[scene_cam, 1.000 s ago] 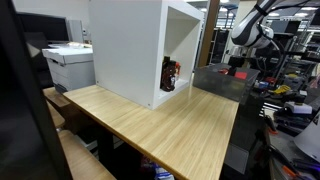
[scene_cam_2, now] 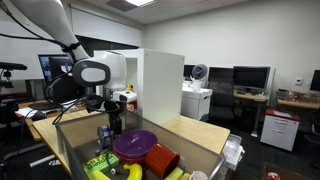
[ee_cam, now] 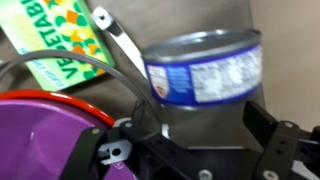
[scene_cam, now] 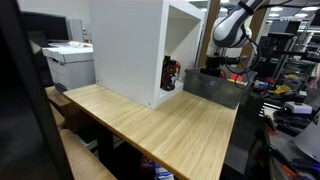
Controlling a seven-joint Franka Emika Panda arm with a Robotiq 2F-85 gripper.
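Low inside a grey bin (scene_cam_2: pixel 207 157) is my gripper. In the wrist view its dark fingers (ee_cam: pixel 277 140) stand apart, so it is open. Just ahead of the gap lies a short can (ee_cam: pixel 205 75) with a blue and white label, seen at a tilt; whether a finger touches it I cannot tell. Bordering the left finger is a purple bowl (ee_cam: pixel 50 145) with a red rim beside it. From outside, the arm's white wrist (scene_cam: pixel 231 34) hangs over the bin (scene_cam: pixel 218 90), whose wall hides the fingertips.
Also in the bin are a green box (scene_cam_2: pixel 100 165), a red mug (scene_cam_2: pixel 161 158) and a yellow banana-like item (scene_cam_2: pixel 135 172). A tall white shelf unit (scene_cam: pixel 127 45) stands beside the bin. The wooden table (scene_cam: pixel 160 125) has a wide clear stretch.
In exterior view 1 my arm has moved left, from the bin's right end to over its middle. Since about a second ago the arm has moved farther over the bin.
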